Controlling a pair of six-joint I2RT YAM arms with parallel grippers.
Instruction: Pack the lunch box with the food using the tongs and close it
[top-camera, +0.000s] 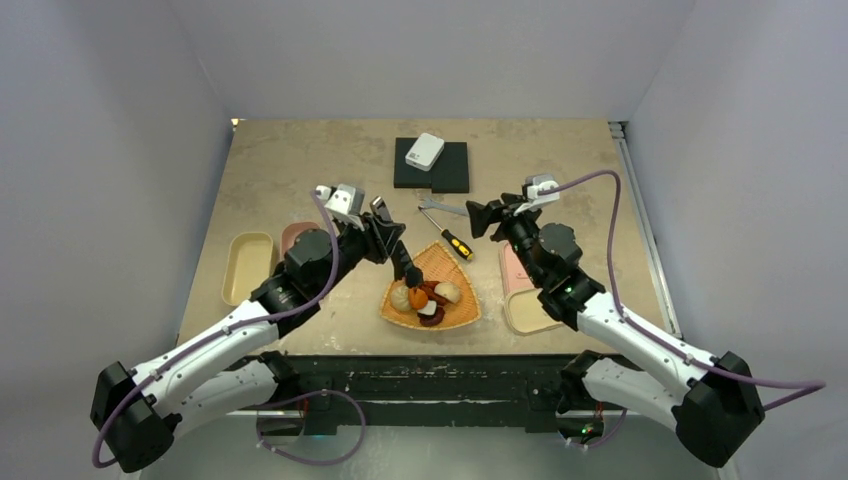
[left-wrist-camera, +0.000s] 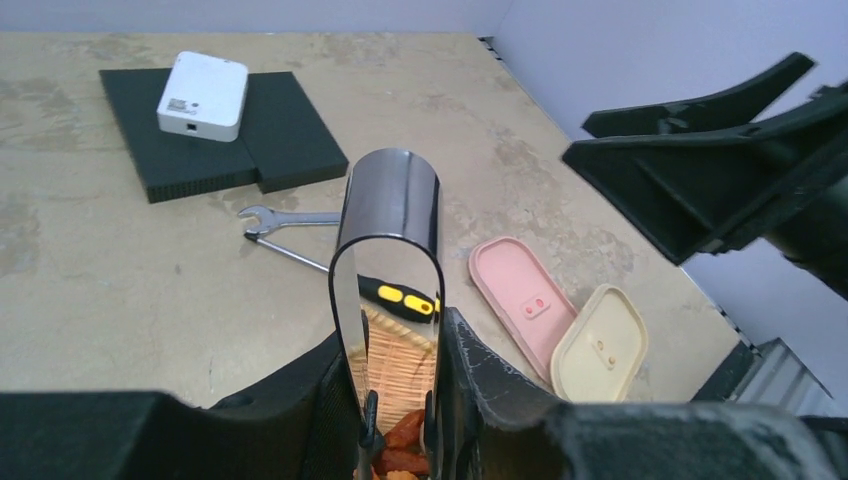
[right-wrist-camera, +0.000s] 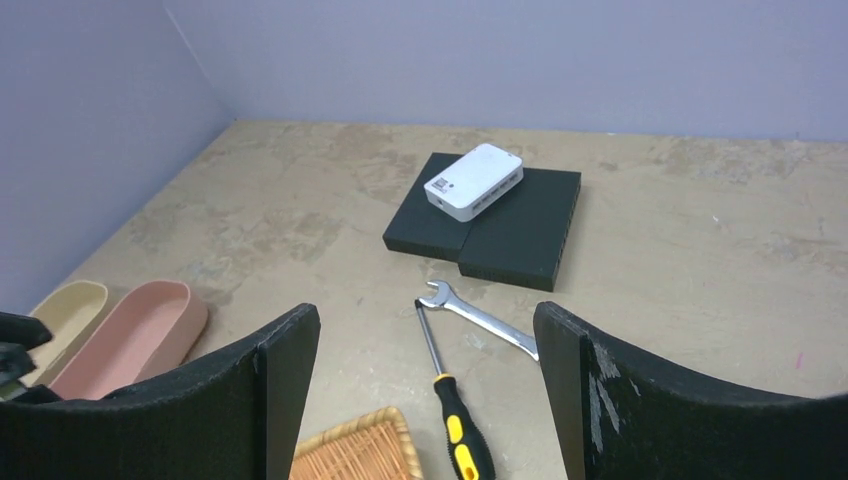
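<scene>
My left gripper is shut on a pair of shiny metal tongs (left-wrist-camera: 390, 195), one finger on each side of the bent strip. Seen from the top, the tongs' black tip (top-camera: 413, 277) hangs over the woven basket (top-camera: 462, 312), close to an orange food piece (top-camera: 417, 298); I cannot tell whether it touches. Round pale pieces, reddish pieces and a dark piece also lie in the basket. Off to the right, my right gripper stands open with nothing between its fingers. Pink and cream boxes lie on both sides: a cream box (top-camera: 248, 268) left, a pink box (left-wrist-camera: 525, 295) right.
A yellow-black screwdriver (top-camera: 457, 243) and a wrench (right-wrist-camera: 480, 318) lie behind the basket. Farther back, a white device (top-camera: 425, 151) rests on black blocks (top-camera: 450, 172). The table's back corners are clear.
</scene>
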